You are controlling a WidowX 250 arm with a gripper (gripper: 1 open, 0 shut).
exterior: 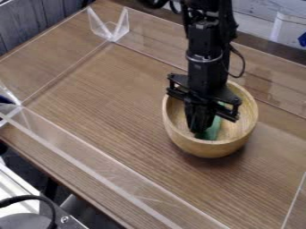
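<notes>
A light wooden bowl (210, 143) sits on the wooden table right of centre, with a green object (213, 129) inside it. The black gripper (199, 120) reaches down from the top into the bowl and hides much of the green object. Its fingertips are over the green object; whether anything is between them is hard to see.
The wooden table (89, 125) is mostly clear on the left and front. A clear plastic piece (110, 27) lies at the back left. A dark cabled part is at the bottom left corner.
</notes>
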